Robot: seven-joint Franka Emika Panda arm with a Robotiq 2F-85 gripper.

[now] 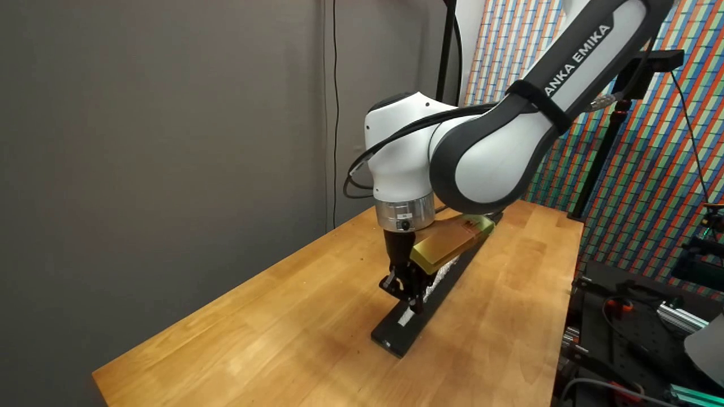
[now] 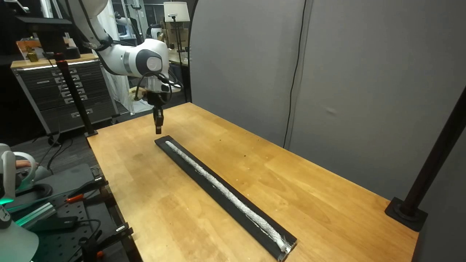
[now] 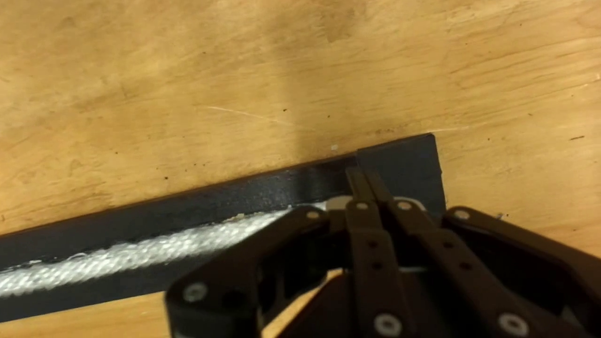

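A long black strip [image 2: 198, 168] lies flat on the wooden table, with a white braided cord [image 2: 227, 192] running along its middle. Over one end of that strip hangs my gripper, its two fingers together and pointing down. Nothing shows between them. In exterior view 2 the gripper [image 2: 158, 132] is by the strip's far end, and in exterior view 1 the gripper [image 1: 416, 310] covers part of the strip [image 1: 393, 333]. The wrist view shows the cord [image 3: 141, 253] passing beneath the gripper's linkage, which hides its end. Whether the fingertips touch the strip I cannot tell.
Around the strip the table [image 1: 292, 325] is mostly bare. A grey wall [image 2: 362, 109] borders one long side. A black post [image 2: 413, 192] stands at a table corner, and equipment [image 2: 65, 218] lies beyond the other edge.
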